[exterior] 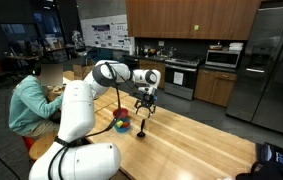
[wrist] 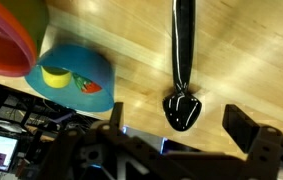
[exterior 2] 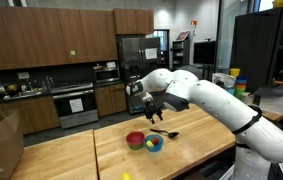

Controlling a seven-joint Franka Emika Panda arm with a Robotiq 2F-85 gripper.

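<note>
A black spoon-like utensil [wrist: 182, 105] lies on the wooden table, its long handle running to the top edge in the wrist view. In exterior view 2 the utensil [exterior 2: 166, 133] rests to the right of the bowls. My gripper is open above it, with one finger on each side of the utensil's head and nothing held. A blue bowl [wrist: 98, 75] is at the left in the wrist view, holding a yellow and a red-green item. The red bowl [wrist: 31, 45] stands beside it. From outside, my gripper [exterior: 144, 106] hangs over the table.
Something yellow [exterior 2: 126, 177] shows at the bottom edge in exterior view 2. Bare wooden tabletop [exterior: 196, 140] extends right of the utensil. A person in green [exterior: 31, 105] is at the left. Kitchen cabinets and a steel fridge [exterior: 266, 70] stand behind.
</note>
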